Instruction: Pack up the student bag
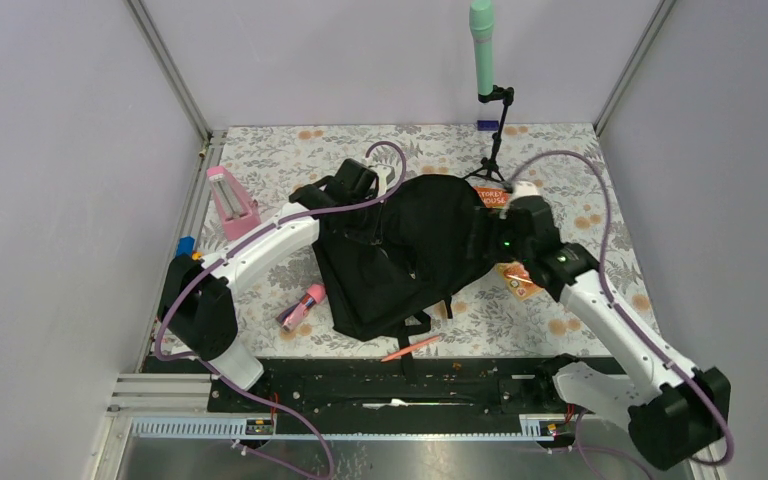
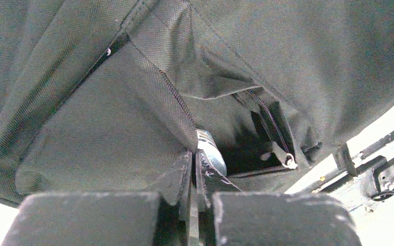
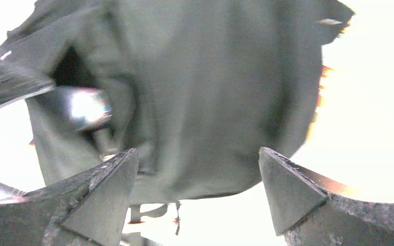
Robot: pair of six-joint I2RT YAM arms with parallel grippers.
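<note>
The black bag (image 1: 380, 300) lies in the middle of the table. In the left wrist view my left gripper is shut at the edge of a zipped pocket; a shiny object (image 2: 210, 154) shows inside the pocket just beyond the fingertips. Whether fabric is between the fingers is unclear. My right gripper stands open over the bag's right part, blurred in its view; the shiny object (image 3: 87, 107) shows in the pocket there too.
A pink bottle (image 1: 310, 300) and an orange pen (image 1: 412, 347) lie near the front. A pink case (image 1: 232, 205) stands at left. Orange booklets (image 1: 515, 280) lie at right, beside the bag. A tripod (image 1: 493, 150) stands at the back.
</note>
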